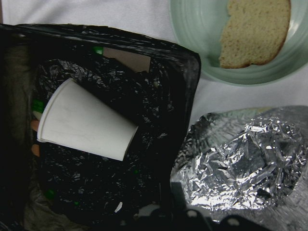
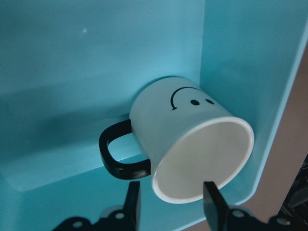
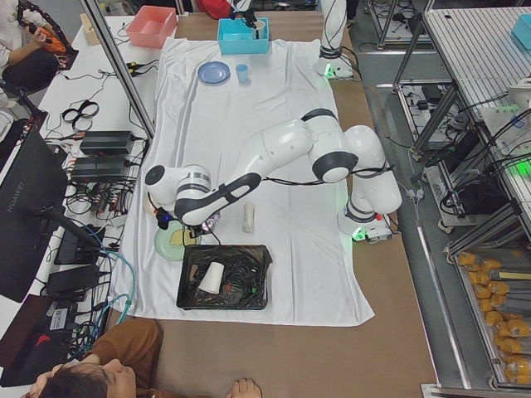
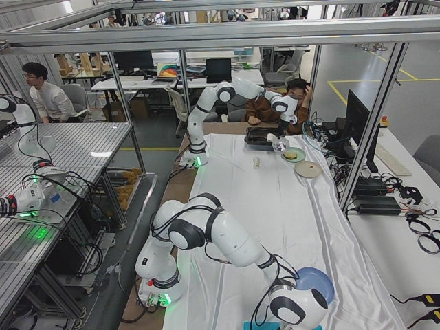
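Note:
My left gripper is shut on crumpled foil (image 1: 240, 163) in clear wrap, held beside the black bin (image 1: 185, 86) and over the edge of the green plate (image 1: 211, 67), which carries a bread slice (image 1: 252, 33). A white paper cup (image 1: 86, 122) lies on dark plastic in the bin. In the right wrist view my right gripper is open, above and beside a smiley mug (image 2: 178, 106) standing upright in the blue basket (image 2: 67, 57), black handle to the left.
A tan plate (image 4: 308, 169) is beside the green one. A small pale cylinder (image 3: 248, 217) lies mid-cloth. A blue plate (image 3: 213, 72) and blue cup (image 3: 242, 73) are near the basket. The middle cloth (image 3: 199, 108) is largely clear. A person sits at the bin's end.

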